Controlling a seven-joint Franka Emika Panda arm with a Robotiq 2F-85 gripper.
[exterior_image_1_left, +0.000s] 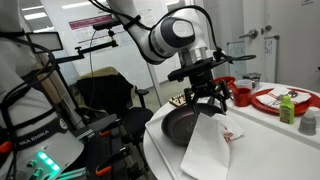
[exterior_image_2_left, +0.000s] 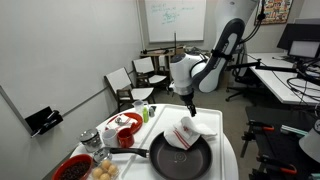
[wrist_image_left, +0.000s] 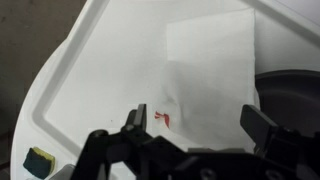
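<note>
A white cloth (exterior_image_1_left: 207, 152) lies partly over the rim of a dark frying pan (exterior_image_1_left: 180, 124) and spreads onto the white table. In the wrist view the cloth (wrist_image_left: 212, 75) sits flat beneath the fingers, with a small red mark near its left side; the pan (wrist_image_left: 290, 92) shows at the right. My gripper is open, its fingers wide apart, nothing held between them. Exterior view 1 has the gripper (exterior_image_1_left: 212, 102) just above the cloth's upper end. From the other side, the cloth (exterior_image_2_left: 190, 130) looks crumpled along the pan's far edge.
A red plate (exterior_image_1_left: 268, 99), a red mug (exterior_image_1_left: 241, 95) and a green bottle (exterior_image_1_left: 286, 108) stand at the back. Beyond the pan handle are a pot (exterior_image_2_left: 88, 138) and several round tan items (exterior_image_2_left: 102, 162). A sponge (wrist_image_left: 39, 162) is near the table's corner. The table's front right is clear.
</note>
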